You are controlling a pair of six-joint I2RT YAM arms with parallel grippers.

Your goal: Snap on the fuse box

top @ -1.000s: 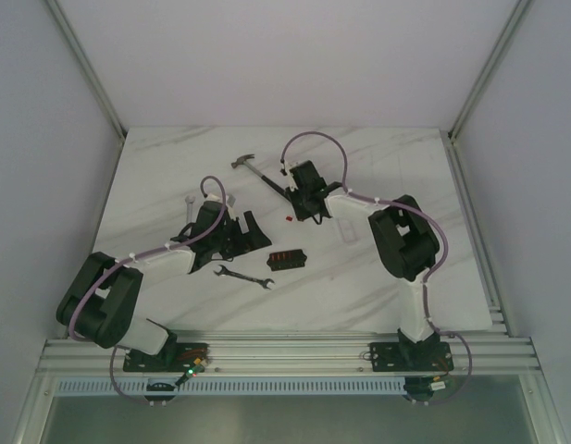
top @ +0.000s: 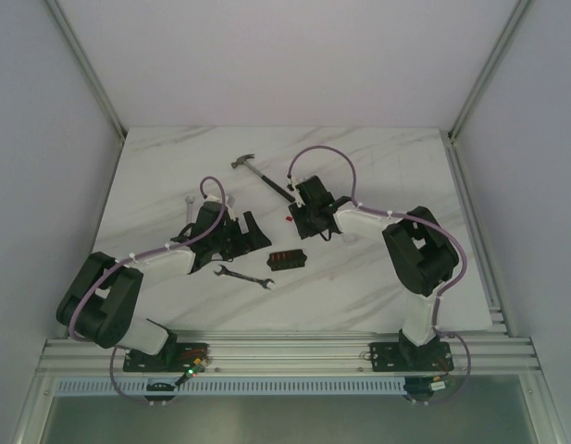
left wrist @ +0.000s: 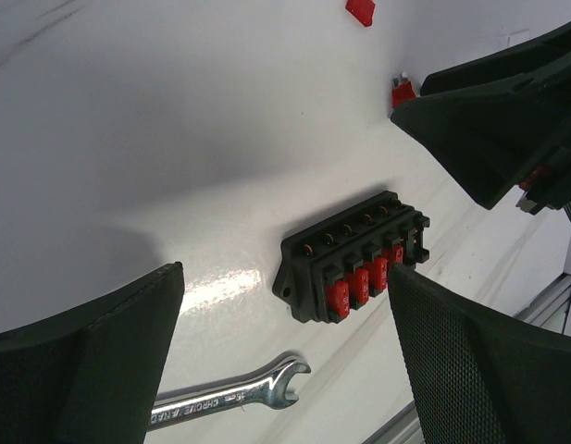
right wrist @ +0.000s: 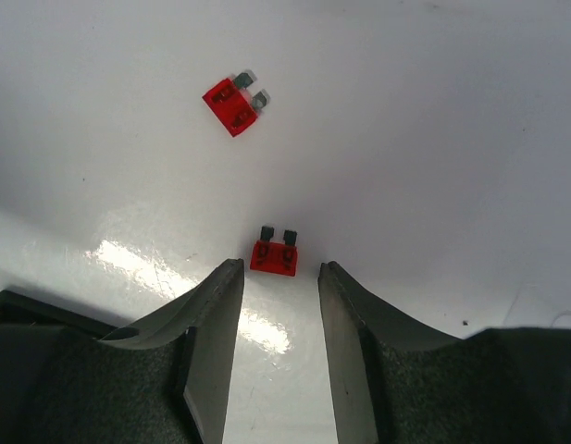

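Observation:
The black fuse box point(top: 286, 260) with red fuses lies at the table's middle front, seen side-on in the left wrist view point(left wrist: 345, 264). My left gripper point(top: 252, 233) stands open left of it, its wide fingers in the lower corners of its wrist view. My right gripper is open over a small red fuse point(right wrist: 273, 258), the fingertips just short of it in the image. A second red fuse point(right wrist: 230, 106) lies farther up in that view. Whether the fingers are around the nearer fuse, I cannot tell.
A wrench point(top: 243, 276) lies in front of the left gripper. A hammer point(top: 263, 178) lies behind, and another metal tool point(top: 190, 208) at left. A pale object point(top: 349, 236) is beside the right arm. The back and right of the table are mostly clear.
My right arm has moved toward the front of the table, the gripper now a little lower in the top view. The left arm has stayed still.

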